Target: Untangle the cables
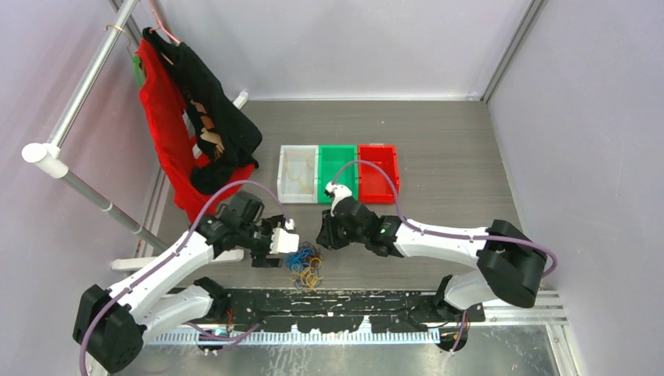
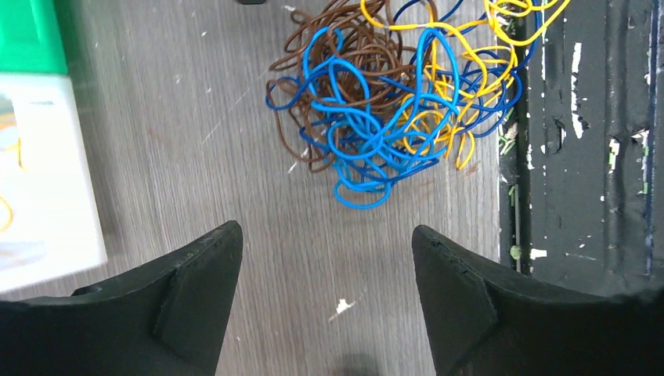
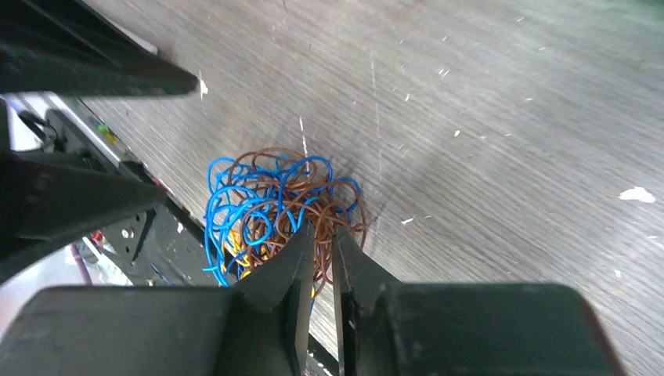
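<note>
A tangle of blue, brown and yellow cables (image 2: 376,117) lies on the grey table near its front edge. Blue loops bulge toward my left gripper, which is open, its fingers (image 2: 207,270) wide apart with bare table between them. In the top view, my right gripper (image 1: 327,240) is just right of the heap, pointing down. The right wrist view shows its fingers (image 3: 286,290) nearly together over the near side of the tangle, with brown cable (image 3: 321,243) on the table beyond the tips. The fingers hide part of the heap.
White (image 1: 297,174), green (image 1: 337,149) and red (image 1: 377,149) bins stand side by side behind the arms; yellowish cable lies in the white one. Clothes (image 1: 200,117) hang from a rack at left. A dark worn strip (image 1: 329,301) borders the table front. Table at right is clear.
</note>
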